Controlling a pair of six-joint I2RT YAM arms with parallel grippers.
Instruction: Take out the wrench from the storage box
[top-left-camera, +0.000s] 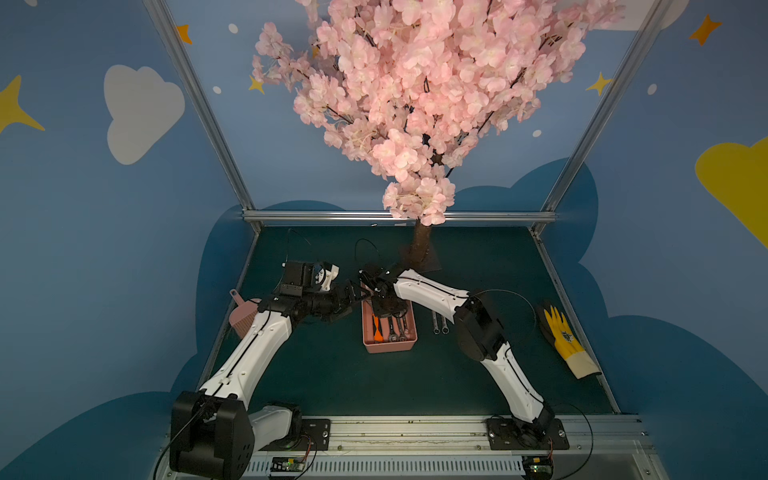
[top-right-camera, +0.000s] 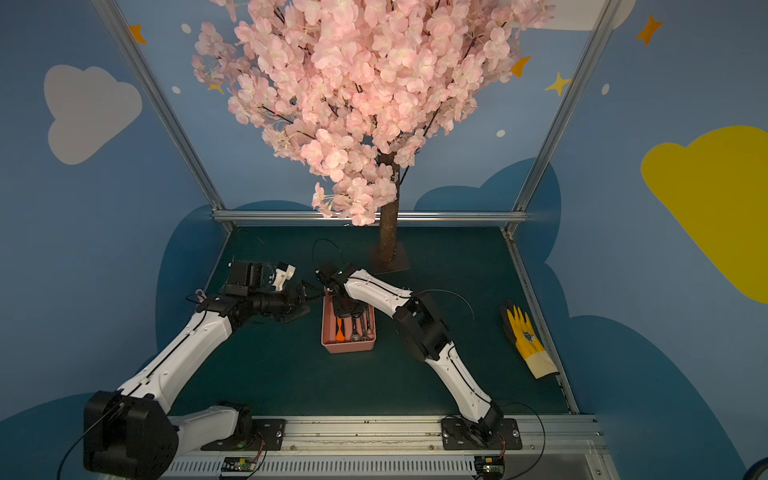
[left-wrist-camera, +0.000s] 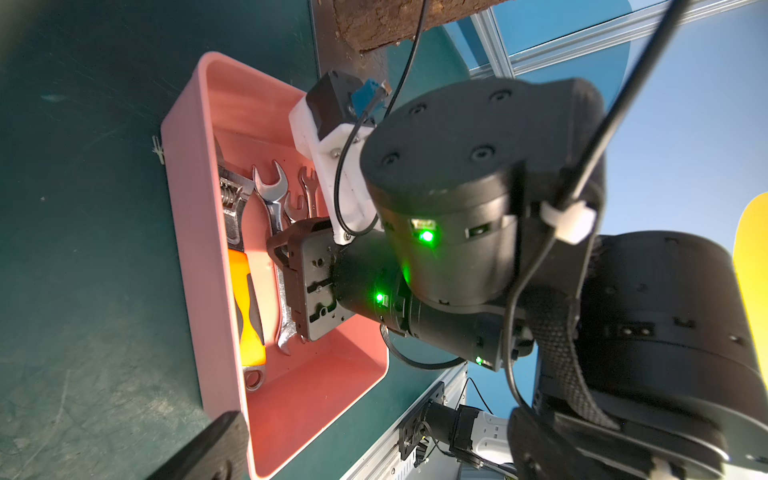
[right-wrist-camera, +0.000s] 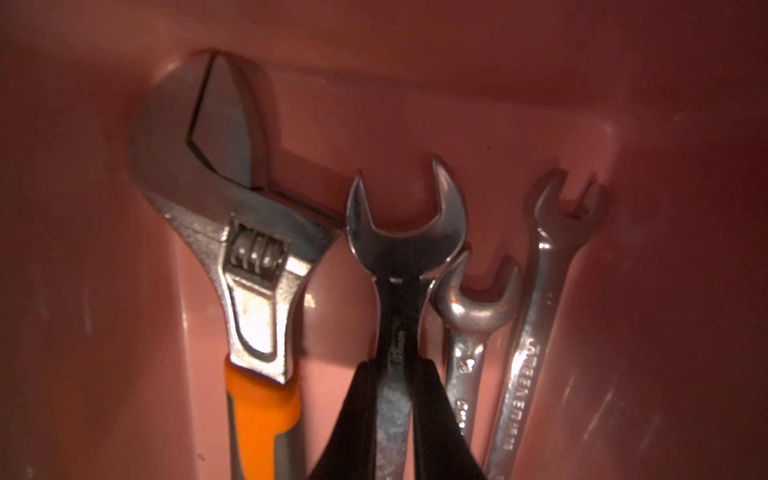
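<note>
A pink storage box (top-left-camera: 389, 347) stands mid-table, holding an adjustable wrench (right-wrist-camera: 264, 416) with an orange handle and several silver open-ended wrenches. My right gripper reaches down into it, with one of its black fingers (right-wrist-camera: 349, 424) on each side of the shaft of the middle wrench (right-wrist-camera: 406, 248). Both fingers lie close along that shaft; whether they grip it is unclear. In the left wrist view, the right hand hides part of the same wrench (left-wrist-camera: 273, 190). My left gripper is open at the box's left side, nothing between its fingers.
Two wrenches (top-left-camera: 440, 323) lie on the table to the box's right. A yellow glove (top-left-camera: 569, 345) rests at the right edge, a pink dustpan (top-left-camera: 243, 318) at the left. Behind the box rises a tree trunk (top-left-camera: 420, 242). The table's front is clear.
</note>
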